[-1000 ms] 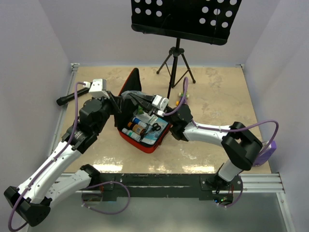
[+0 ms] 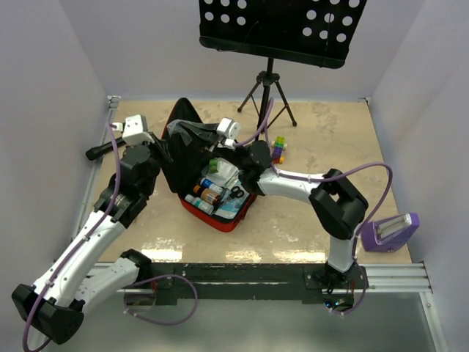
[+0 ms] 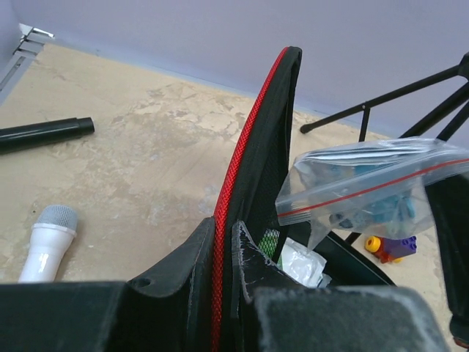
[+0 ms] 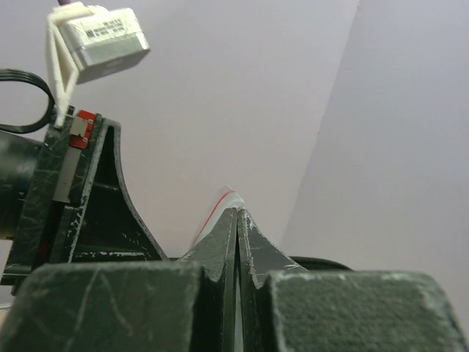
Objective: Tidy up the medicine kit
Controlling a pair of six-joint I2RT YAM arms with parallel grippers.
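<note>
The red-rimmed black medicine kit (image 2: pixel 227 225) stands with its lid (image 2: pixel 183 111) raised. My left gripper is shut on the lid's red-trimmed edge (image 3: pixel 240 155). To the right of the lid hangs a clear zip bag (image 3: pixel 374 191) with a red seal line and bluish contents. My right gripper is shut on that bag, whose edge (image 4: pixel 218 210) shows behind its fingertips. Inside the kit lie a brown bottle (image 2: pixel 207 196), a whitish bottle (image 2: pixel 199 204), black scissors (image 2: pixel 236 192) and a green item (image 2: pixel 213 166).
A white microphone (image 3: pixel 50 242) and a black cylinder (image 3: pixel 45 135) lie left of the lid. Behind the kit stands a music stand (image 2: pixel 268 81). Small coloured blocks (image 2: pixel 278 150) are right of the kit, and a purple device (image 2: pixel 390 232) sits far right. The table's right side is largely clear.
My left gripper has moved left, swinging the lid further open. The right gripper has carried the zip bag left and toward the back, over the lid.
</note>
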